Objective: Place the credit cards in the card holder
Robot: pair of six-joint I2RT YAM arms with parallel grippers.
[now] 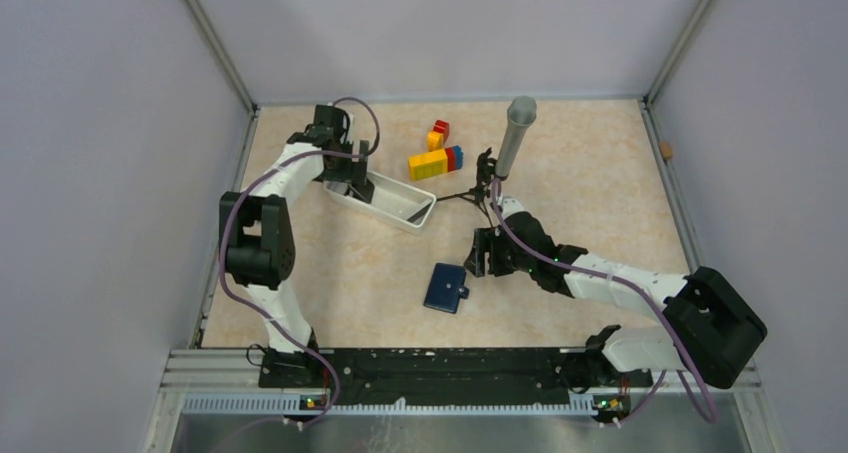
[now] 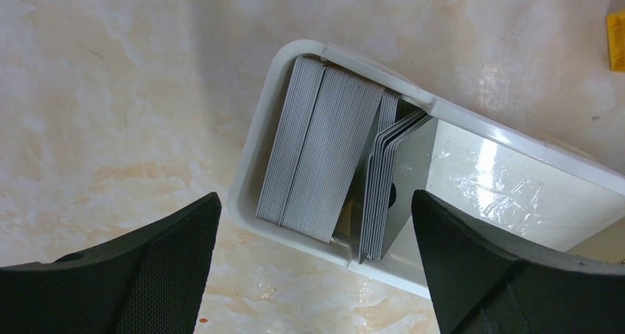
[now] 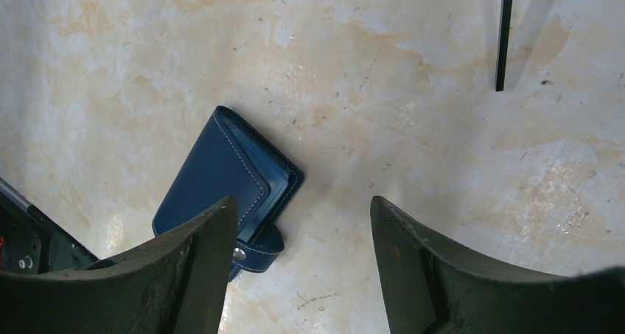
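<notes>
In the left wrist view, many grey-edged credit cards [image 2: 333,150] stand packed at one end of a white box [image 2: 508,136]. A few looser cards [image 2: 377,194] lean at a slant beside that stack. My left gripper is open above this end of the box, a finger on either side, with nothing held. The navy card holder [image 1: 444,287] lies on the table near the front middle. A strap with a snap shows at its side in the right wrist view. Beyond its far right corner, my right gripper [image 1: 480,256] hovers with its fingers apart and empty.
Toy blocks [image 1: 428,165] in yellow, red and blue lie behind the box. A dark stand [image 1: 484,178] with thin legs and a grey post [image 1: 514,133] rise near the right arm. Bare table surrounds the card holder.
</notes>
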